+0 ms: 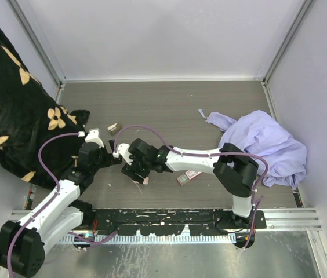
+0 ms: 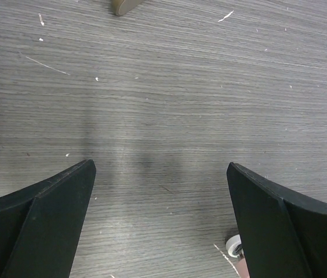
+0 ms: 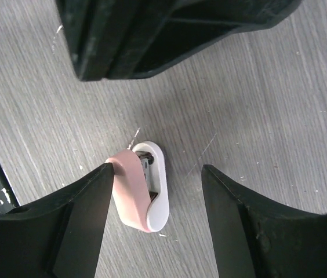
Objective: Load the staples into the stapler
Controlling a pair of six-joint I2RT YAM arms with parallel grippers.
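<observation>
A small pink-and-white stapler (image 3: 132, 189) lies on the table. In the top view, only a pink piece of it (image 1: 145, 180) shows beneath my right gripper (image 1: 134, 172). The right wrist view puts the stapler between the parted fingers of my right gripper, close to the left finger, with a clear gap to the right one. My left gripper stands open above bare table, nothing between its fingers. At the lower right of the left wrist view, the stapler's white end (image 2: 233, 245) is partly covered by a finger.
A small brownish block (image 1: 114, 128) lies beyond my left gripper. A small box (image 1: 188, 177) sits beneath the right forearm. Purple cloth (image 1: 265, 147) is heaped at right, and a dark flowered blanket (image 1: 27, 98) fills the left. The table's far middle is clear.
</observation>
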